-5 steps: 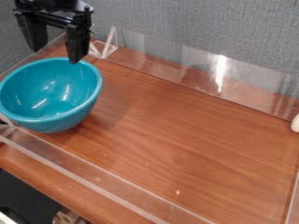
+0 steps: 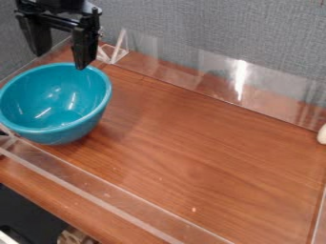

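Observation:
A black gripper (image 2: 61, 46) hangs at the top left, open, its two fingers pointing down with nothing visible between them. Just below it a turquoise bowl (image 2: 57, 119) sits upright at the left of the wooden table. The inside of the bowl looks empty.
A clear plastic bracket (image 2: 112, 50) stands behind the bowl. Clear plastic walls run along the table's back and front. A white object (image 2: 319, 132) is cut off at the right edge. The middle and right of the table are clear.

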